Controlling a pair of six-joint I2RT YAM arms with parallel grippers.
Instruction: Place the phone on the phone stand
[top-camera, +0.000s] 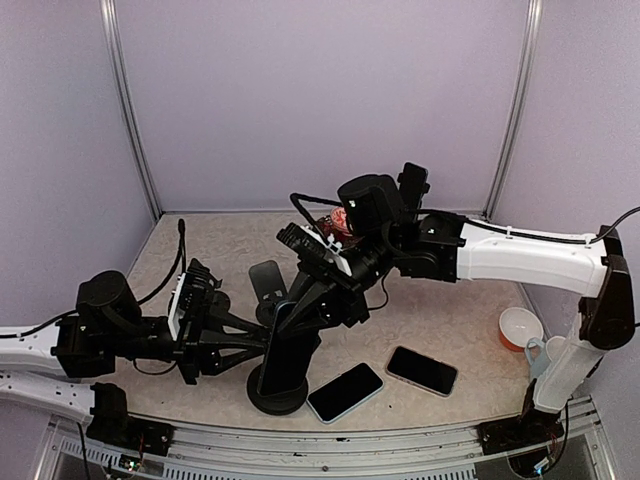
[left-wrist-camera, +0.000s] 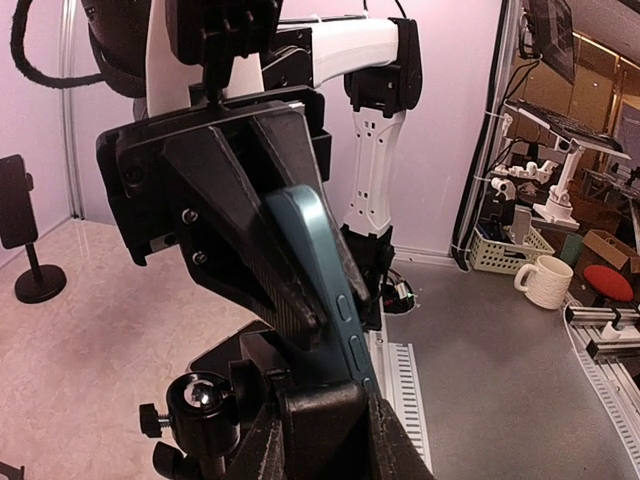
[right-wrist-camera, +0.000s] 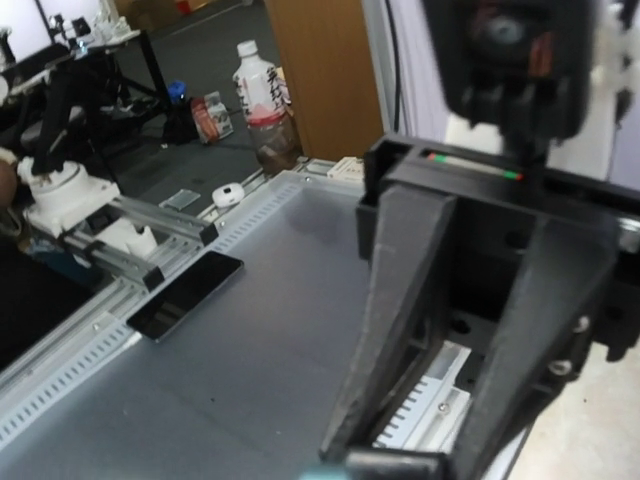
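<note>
A dark phone with a blue edge (top-camera: 283, 355) stands upright over the round-based phone stand (top-camera: 275, 400); in the left wrist view its blue side (left-wrist-camera: 320, 255) shows behind the stand's head. My right gripper (top-camera: 300, 312) is shut on the phone's upper part from above. My left gripper (top-camera: 258, 346) is shut on the stand, behind the phone, with the stand's black head (left-wrist-camera: 320, 420) between its fingers at the bottom of the left wrist view. Whether the phone rests on the stand's ledge is hidden.
Two phones (top-camera: 345, 392) lie at the front right. A second stand (top-camera: 268, 282) is behind. A bowl (top-camera: 520, 325) and a mug (top-camera: 548, 352) sit at the right edge; red bowls are at the back, partly hidden by my right arm.
</note>
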